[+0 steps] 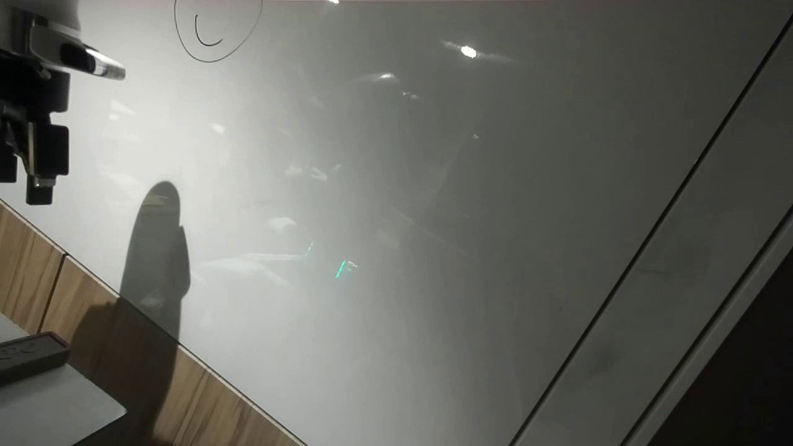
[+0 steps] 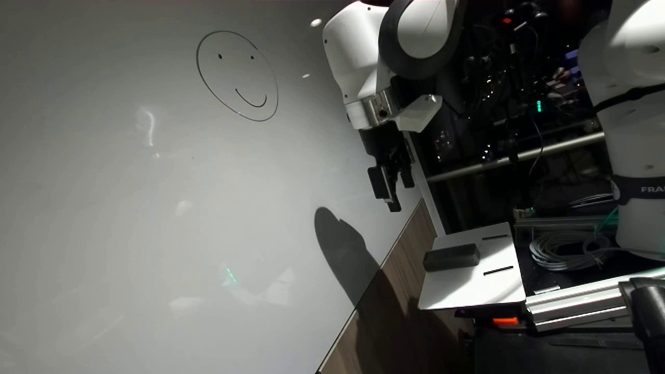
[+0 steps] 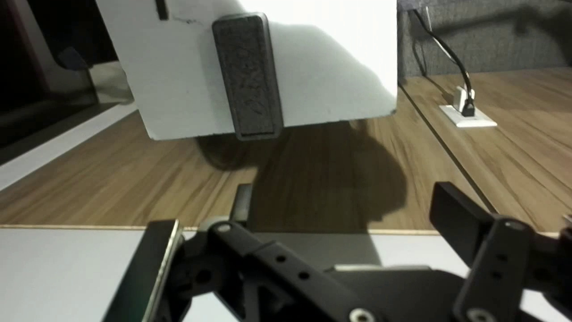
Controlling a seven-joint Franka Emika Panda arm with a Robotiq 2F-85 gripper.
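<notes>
A dark grey block, apparently a whiteboard eraser, lies on a small white shelf. The wrist view shows the block lengthwise, its near end just over the shelf's edge. My gripper hangs above and to the left of the shelf in exterior view 2, clear of the block. Its fingers are wide open with only empty space between. On the whiteboard, a thin dark smiley face is drawn; exterior view 1 catches just its lower part.
Wood panelling runs along the whiteboard's edge. A socket with a plugged-in cable is at the right in the wrist view. Coiled cable lies beside the robot's base. Most of the whiteboard is unobstructed.
</notes>
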